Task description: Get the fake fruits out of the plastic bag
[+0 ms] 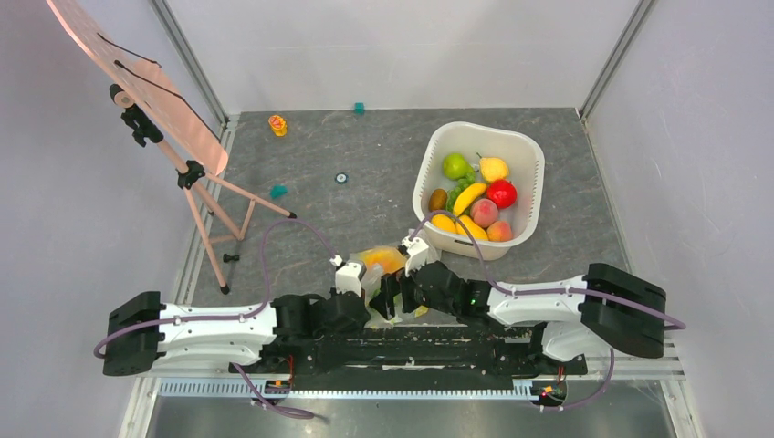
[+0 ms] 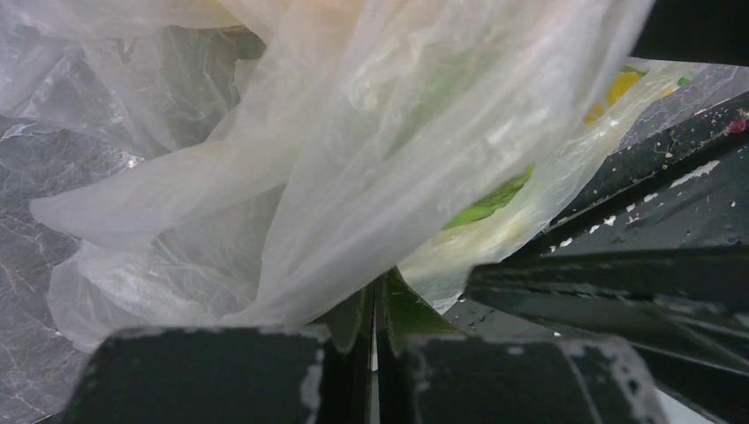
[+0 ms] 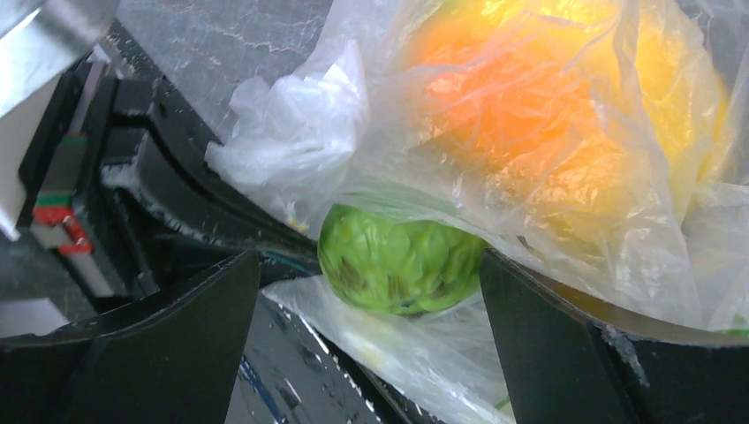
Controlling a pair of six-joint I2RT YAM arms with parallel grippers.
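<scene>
The translucent plastic bag (image 2: 353, 177) fills much of the left wrist view, and my left gripper is shut on its edge. A bumpy green fruit (image 3: 397, 261) sits at the bag's mouth in the right wrist view. My right gripper is open, its spread fingers (image 3: 548, 327) on either side of that fruit; contact cannot be judged. An orange-and-yellow fruit (image 3: 530, 115) shows through the plastic above. From the top, the right gripper's dark fingers largely cover the green fruit.
A white basket (image 1: 534, 182) holding several fake fruits stands behind the right arm. A tripod (image 1: 210, 210) occupies the left side. Small items, including a yellow-orange one (image 1: 278, 126), lie toward the back. The middle of the grey table (image 1: 383, 155) is clear.
</scene>
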